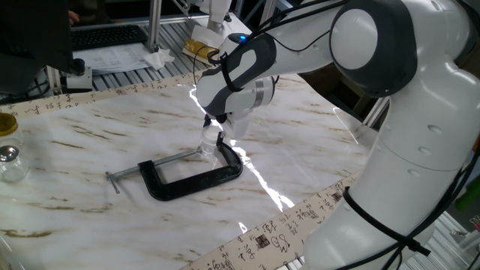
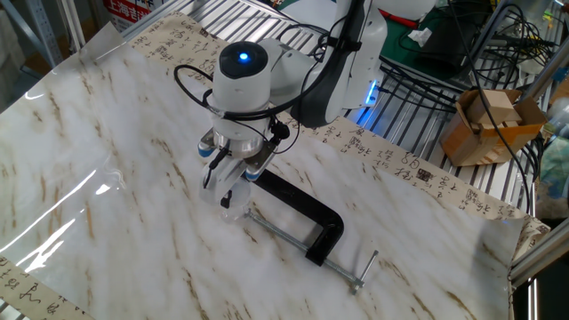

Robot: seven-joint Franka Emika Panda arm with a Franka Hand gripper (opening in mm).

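A black C-clamp (image 1: pixel 191 184) with a metal screw lies flat on the marble-patterned table. Its frame (image 2: pixel 302 206) and T-handle (image 2: pixel 363 274) show clearly in the second exterior view. A small clear container (image 1: pixel 209 140) stands at the clamp's open end, between the screw tip and the fixed finger; it is also faintly visible as a see-through container (image 2: pixel 234 210) from the other side. My gripper (image 1: pixel 214 133) is low over the table, pointing down, with its fingers around or right beside this container. Glare and the transparent wall hide whether the fingers press on it.
A clear jar with a yellow lid (image 1: pixel 8 127) stands at the table's left edge in the first exterior view. Off the table are a keyboard (image 1: pixel 109 36), papers (image 1: pixel 112 64) and a cardboard box (image 2: pixel 489 129). Much of the tabletop is bare.
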